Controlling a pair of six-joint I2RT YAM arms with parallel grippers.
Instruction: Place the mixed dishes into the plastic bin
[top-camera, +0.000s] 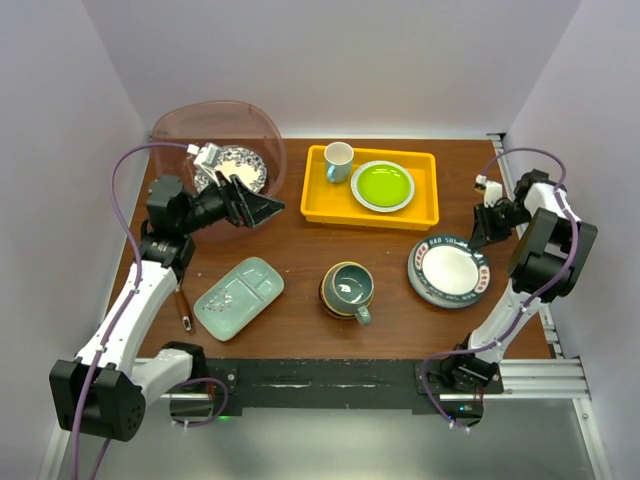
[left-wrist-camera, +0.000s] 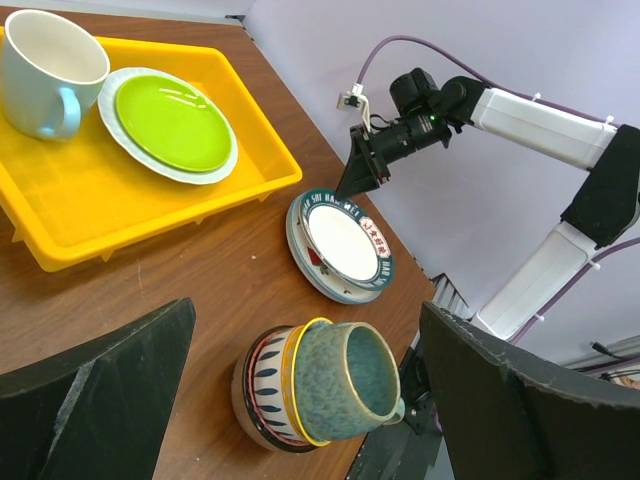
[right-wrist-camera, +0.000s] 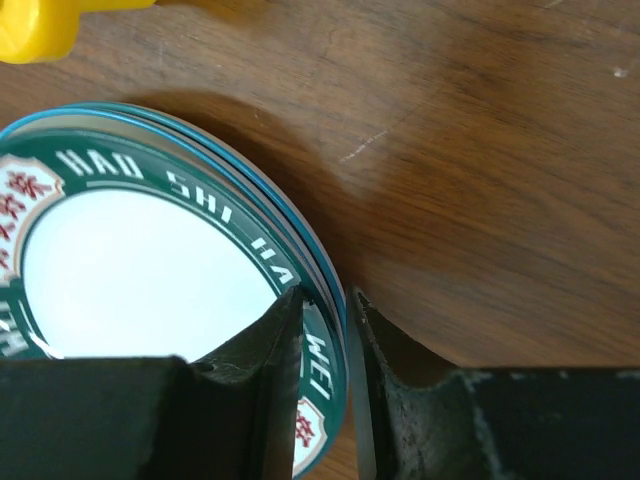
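The yellow plastic bin holds a light blue mug and a green plate on a white one. At the right, a green-rimmed white plate lies on another plate, set off-centre toward my right gripper. My right gripper is at the stack's edge, fingers narrowly apart with the rims between them; a gap shows, and one finger is over the plate. A teal mug rests in stacked bowls. Above the left side, my left gripper hangs open and empty.
A clear pinkish bowl with a patterned plate stands at the back left, partly behind the left arm. A pale green divided tray lies front left, beside a brown-handled utensil. Wood is bare between the tray and the bin.
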